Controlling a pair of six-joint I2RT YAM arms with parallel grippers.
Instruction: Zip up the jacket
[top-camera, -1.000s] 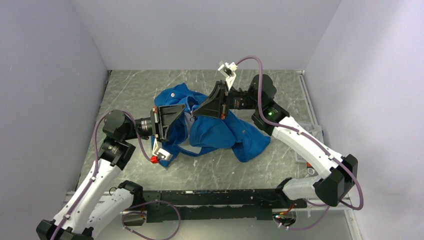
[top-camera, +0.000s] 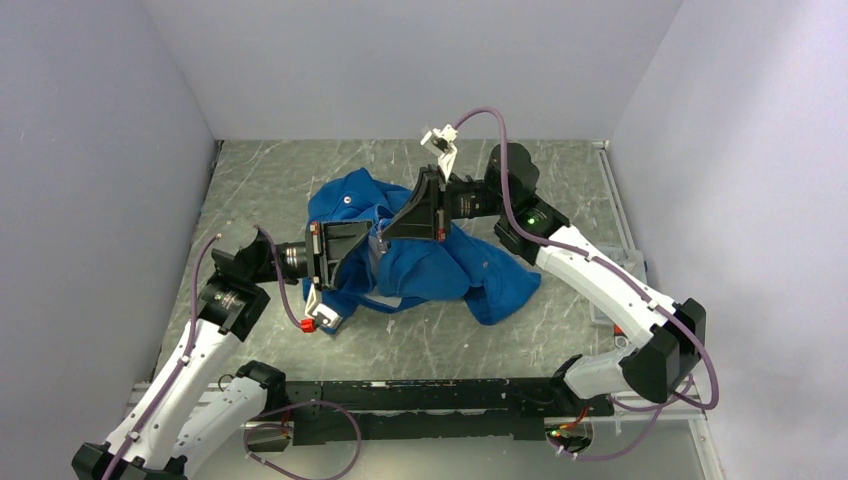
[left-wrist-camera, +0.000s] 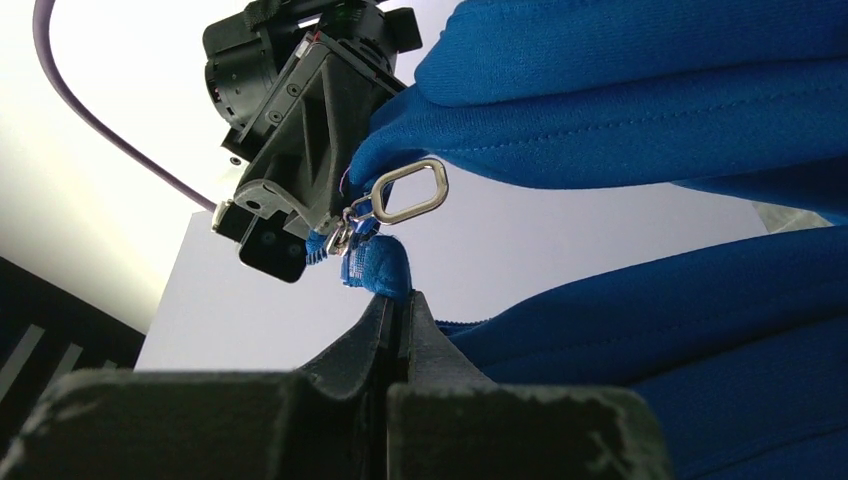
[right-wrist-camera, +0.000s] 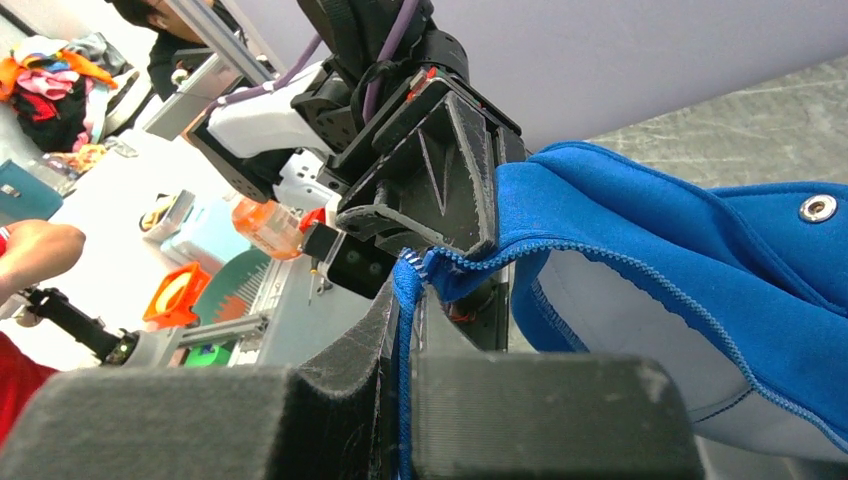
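Observation:
A blue jacket (top-camera: 490, 285) with grey lining is bunched on the table, its front edges raised between both grippers. My left gripper (top-camera: 366, 228) is shut, the blue zipper end (left-wrist-camera: 385, 265) at its fingertips; whether it is pinched is hard to see. Just beyond is the zipper slider with its metal oval pull (left-wrist-camera: 410, 190), beside my right gripper. My right gripper (top-camera: 388, 236) is shut on the blue zipper tape (right-wrist-camera: 404, 300), which runs down between its fingers. The open toothed edge (right-wrist-camera: 640, 270) curves away to the right in the right wrist view.
The grey marble table (top-camera: 260, 180) is bare around the jacket, walled at back and sides. A clear bin (top-camera: 620, 260) sits at the right edge. Beyond the workspace, the right wrist view shows a person and clutter.
The right arm has shifted slightly left and its wrist has risen toward the back in the top view.

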